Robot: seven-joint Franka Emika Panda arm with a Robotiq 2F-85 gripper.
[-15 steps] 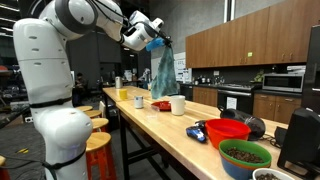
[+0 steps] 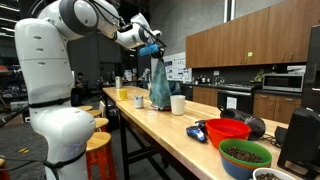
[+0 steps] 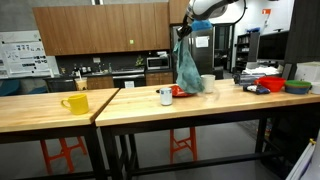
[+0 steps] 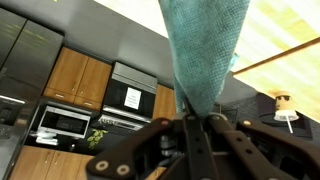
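Note:
A grey-green cloth hangs high over the long wooden table, its upper end at my gripper. In the wrist view the fingers of my gripper are shut on the bunched end of the cloth. From the second exterior view, the cloth drapes downward below the gripper, and its lower end comes down near the tabletop behind a white mug. Whether it touches the table I cannot tell.
A white canister stands close by the cloth. Nearer the arm are a blue item, a red bowl and a green-rimmed bowl. A yellow mug sits on the table's other end. Bare wood lies between.
My gripper has moved lower and to the left in exterior view 1, and the cloth has come down with it. A red plate visible earlier under the cloth is now partly hidden there.

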